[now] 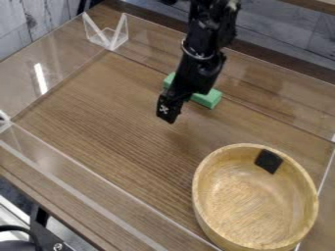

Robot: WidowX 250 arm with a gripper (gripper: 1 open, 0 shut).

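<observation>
My black gripper (pixel 185 95) reaches down from the top centre of the camera view, its fingers spread open over the left end of a green block (pixel 203 96). The fingertips are low, near the wooden table (pixel 92 147), at the block's near left side. Nothing clear shows between them; whether they touch the block I cannot tell.
A large yellow bowl (pixel 249 216) with a black patch on its rim fills the lower right. A clear plastic V-shaped object (pixel 109 31) stands at the top left. The left and middle of the table are otherwise clear.
</observation>
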